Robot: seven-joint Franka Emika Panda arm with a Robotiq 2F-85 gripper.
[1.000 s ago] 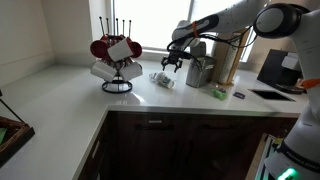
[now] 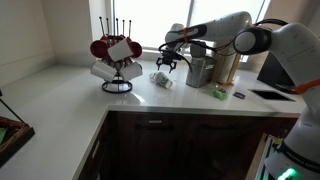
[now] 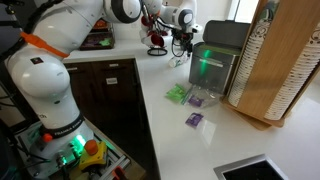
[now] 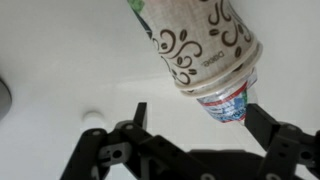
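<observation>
A paper cup with a brown coffee-bean print (image 4: 205,40) lies on its side on the white counter, across the upper middle of the wrist view. In its open end sits a clear plastic bottle with a blue and red label (image 4: 228,101). In exterior view 1 the pale cup and bottle (image 2: 162,80) show near the back of the counter. My gripper is open, its fingers wide apart at the bottom of the wrist view, with nothing gripped. From outside, the gripper (image 2: 168,62) hangs just above the cup and bottle.
Left of the cup and bottle stands a rack with red and white mugs (image 2: 118,55). A grey bin (image 3: 212,69) is close on the other side, beside a wooden stand (image 3: 272,60). Green packets (image 3: 178,94) and a purple item (image 3: 194,119) lie nearer. The counter's front left is clear.
The gripper has shifted slightly left and the arm sits a little lower than a second ago. The cup and bottle appear unmoved.
</observation>
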